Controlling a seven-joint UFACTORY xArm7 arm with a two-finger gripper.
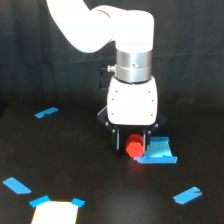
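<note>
A small red object, roundish in outline, stands at the left part of a light blue patch on the dark table. From above, my gripper reaches down to it with its fingers apart. One dark finger shows to the left of the red object and the other to its right, near its top. Whether either finger touches it, I cannot tell. The white gripper body hides whatever lies directly behind it.
Blue tape strips lie on the table at the back left, front left and front right. A pale square with blue corners sits at the front left edge. The table's left middle is clear.
</note>
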